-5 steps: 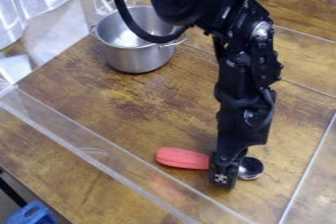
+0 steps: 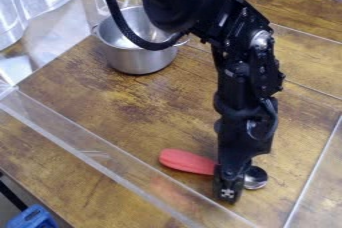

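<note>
My black gripper (image 2: 230, 184) is lowered to the table at the bottom right, over a utensil with a red handle (image 2: 186, 160). The handle lies to the left of the fingertips, and a round metal end (image 2: 254, 178) shows just to their right. The middle of the utensil is hidden behind the gripper, and I cannot tell whether the fingers are closed on it.
A steel pot (image 2: 134, 57) stands at the back left on the wooden table (image 2: 94, 112). Clear plastic edging runs along the front left and right side. A blue object (image 2: 38, 218) sits at the bottom left corner. The table's middle left is clear.
The gripper and arm have shifted very slightly; the utensil lies in nearly the same place.
</note>
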